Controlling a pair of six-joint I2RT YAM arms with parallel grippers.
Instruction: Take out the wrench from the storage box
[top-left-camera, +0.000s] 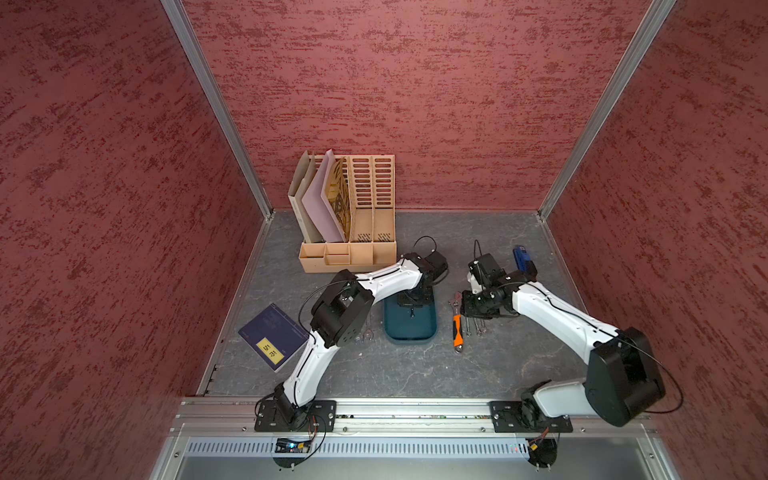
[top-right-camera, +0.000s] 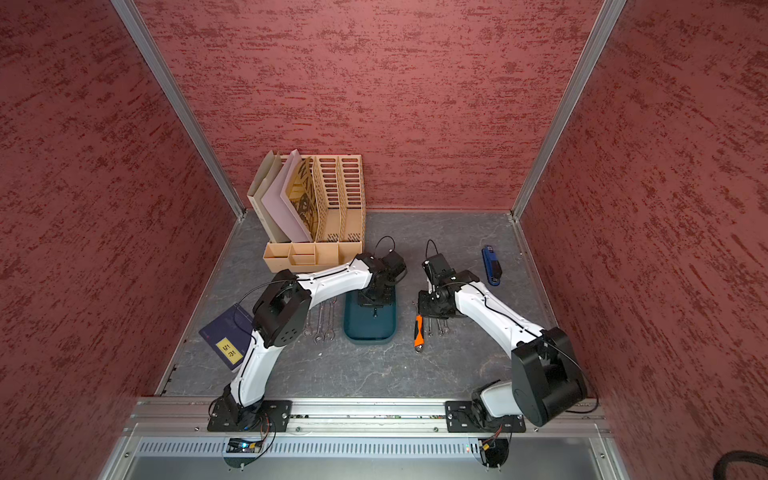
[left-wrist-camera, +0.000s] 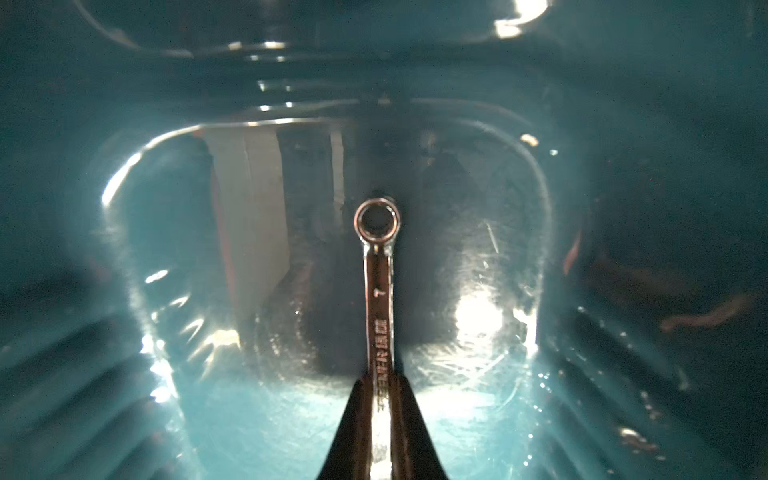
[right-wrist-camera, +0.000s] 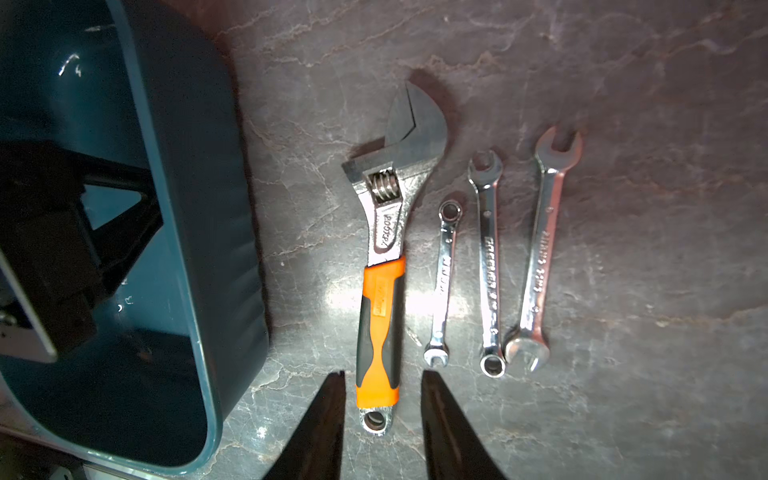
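Observation:
Inside the teal storage box (top-left-camera: 409, 328) lies a small silver wrench (left-wrist-camera: 377, 312) marked 7, seen in the left wrist view along the box floor. My left gripper is down in the box over the wrench's shank, its fingertips close on either side of it; whether it grips the wrench is unclear. My right gripper stands open outside the box, above an orange-handled adjustable wrench (right-wrist-camera: 380, 328) and several silver wrenches (right-wrist-camera: 537, 248) lying on the table.
A wooden organizer (top-left-camera: 360, 256) with boards stands behind the box. A dark blue book (top-left-camera: 264, 328) lies at the left, a blue tool (top-right-camera: 489, 264) at the back right. Several wrenches (top-right-camera: 320, 328) lie left of the box; the front table is clear.

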